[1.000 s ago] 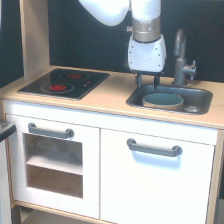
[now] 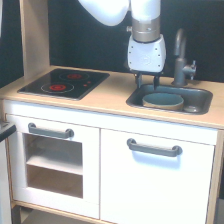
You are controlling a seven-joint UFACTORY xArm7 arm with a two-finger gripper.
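A dark blue-grey round pan or bowl [image 2: 162, 101] sits in the black sink basin [image 2: 200, 101] on the right of the toy kitchen's counter. My white gripper [image 2: 148, 82] points down over the back left part of the sink, near the pan's far left rim. Its two dark fingers stand apart, so it looks open. I see nothing between them. Whether the fingertips touch the rim cannot be told from here.
A dark faucet [image 2: 180, 58] rises behind the sink, right of my gripper. The black cooktop [image 2: 64, 82] lies at left. Bare wooden counter [image 2: 110, 94] separates it from the sink. Two white cabinet doors with dark handles [image 2: 155, 149] are below.
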